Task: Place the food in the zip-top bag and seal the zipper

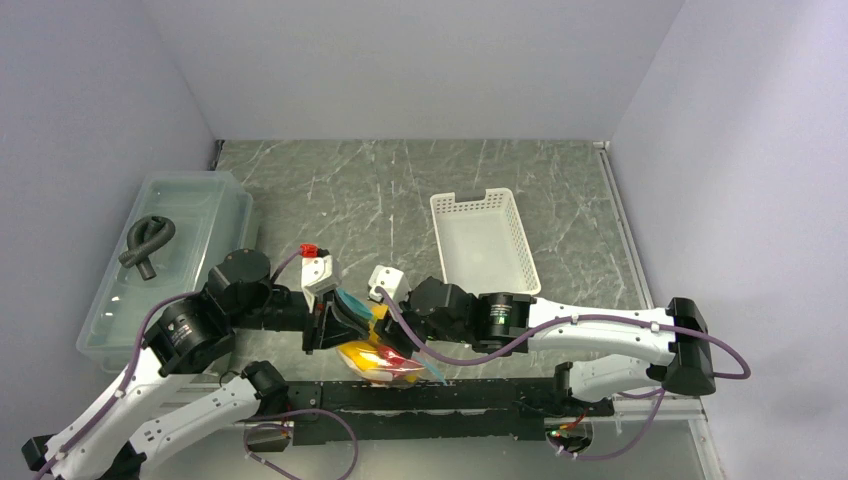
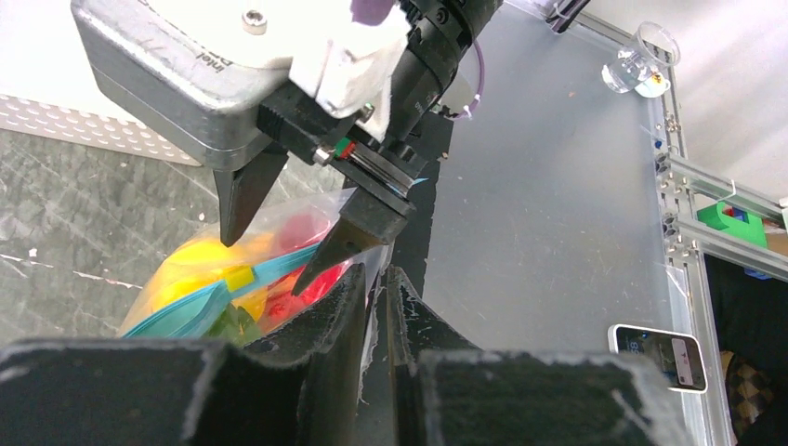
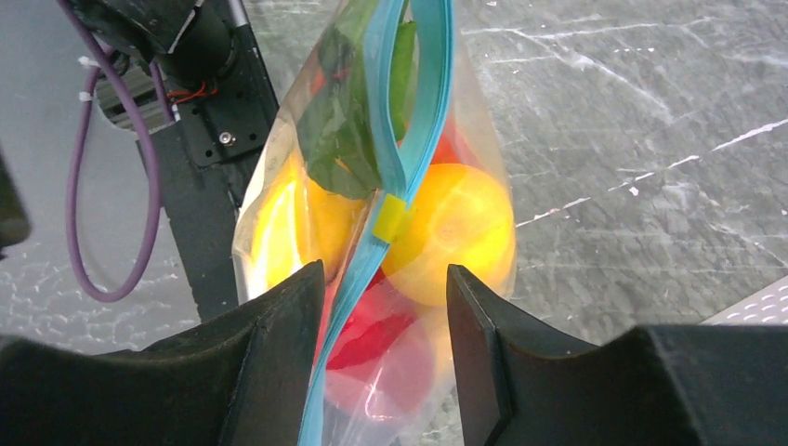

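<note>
The zip top bag (image 1: 365, 360) holds colourful food at the front edge of the worktop, with yellow, red and green pieces (image 3: 451, 232) inside. Its blue zipper (image 3: 358, 279) has a yellow slider (image 3: 391, 218) and spreads into a loop at one end. My left gripper is over the bag, fingertips close together in its own view; how far apart they are is unclear. My right gripper stands open just above the bag, its fingers either side of the zipper, near the slider.
A white perforated basket (image 1: 480, 240) stands at the back right. A lidded clear container (image 1: 190, 250) with a grey coiled item lies at the left. The middle rear of the worktop is clear; the two arms are very close together.
</note>
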